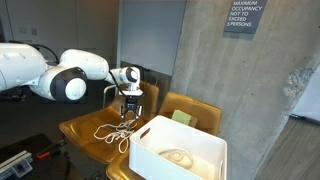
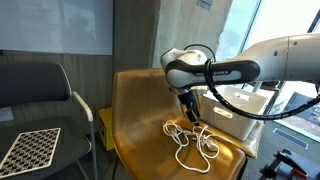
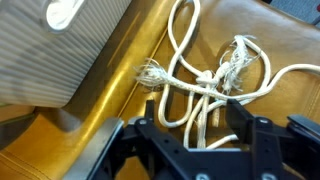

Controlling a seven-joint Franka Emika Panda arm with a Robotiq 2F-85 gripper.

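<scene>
A white rope lies in loose loops on a brown leather seat. In the wrist view, the rope crosses itself in a loose knot, and two frayed ends show near the crossing. My gripper stands open above this tangle, its fingers apart on either side of the crossed strands. From the second exterior view, the gripper points down over the rope. Nothing is visibly held.
A white box stands beside the rope, with a pale coil inside. Its ribbed wall fills the wrist view's upper left. A pale-green card is behind the box. A dark chair stands off to the side.
</scene>
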